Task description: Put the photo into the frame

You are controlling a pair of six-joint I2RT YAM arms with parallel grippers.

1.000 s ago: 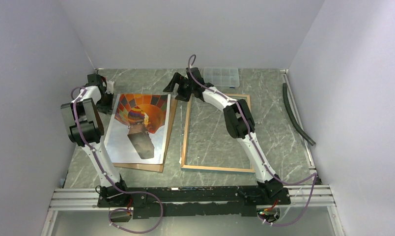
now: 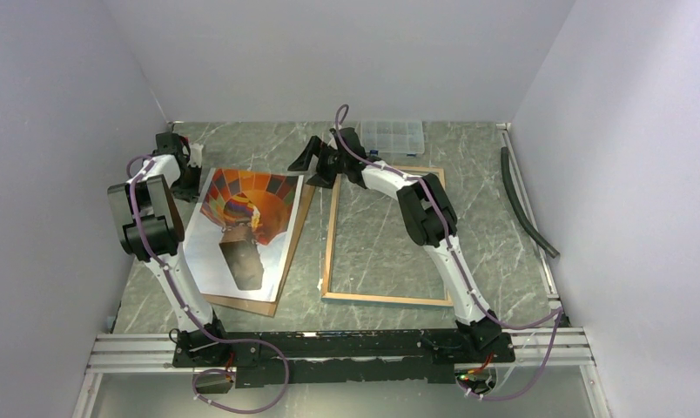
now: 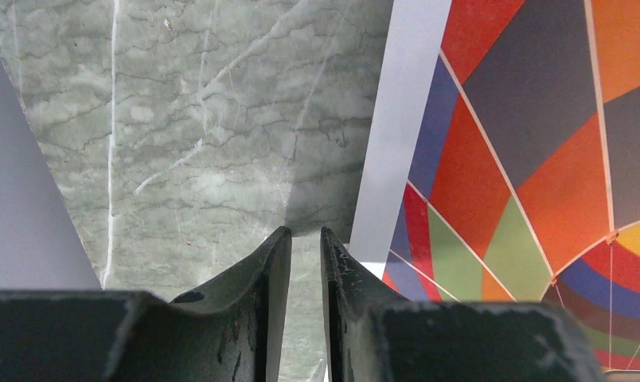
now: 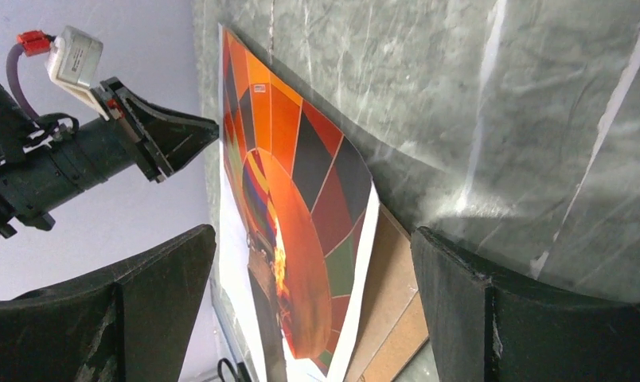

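The photo (image 2: 272, 209) of a hot-air balloon, with white margins, lies turned a little on a brown backing board (image 2: 251, 305) on the left of the table. To its right lies the empty wooden frame (image 2: 328, 252). At the photo's far left edge, my left gripper is shut but for a narrow gap. Its right finger (image 3: 341, 270) overlaps the white margin, and only tabletop shows between the tips. My right gripper stands open, its fingers on either side of the photo's far right corner in view.
A clear plastic box (image 2: 393, 137) stands at the back, behind the frame. A dark tube (image 2: 525, 209) runs along the right edge. Walls (image 2: 42, 174) close off the sides, and the tabletop right of the frame is clear.
Photo and board have turned slightly clockwise, their near end swinging left and toward the front. My right gripper has shifted a little toward the front. The left arm looks still.
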